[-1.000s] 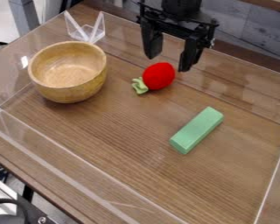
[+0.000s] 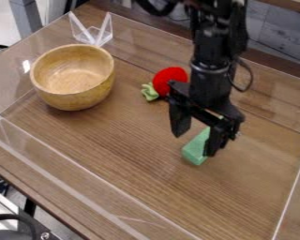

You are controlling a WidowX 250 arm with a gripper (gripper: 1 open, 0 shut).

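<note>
My black gripper [image 2: 198, 127] is low over the right-middle of the wooden table, open, its fingers around the upper part of a green oblong block [image 2: 197, 154]; I cannot tell whether they touch it. A red round object [image 2: 171, 79] with a small green piece [image 2: 150, 92] at its side lies behind my arm, partly hidden by it.
A wooden bowl [image 2: 71, 78] sits at the upper left, with a clear V-shaped stand [image 2: 91, 29] behind it. The front of the table [image 2: 102, 178] and its right side are bare.
My gripper has come down and forward from the back of the table to the green block. The block and red object appear to lie where they were.
</note>
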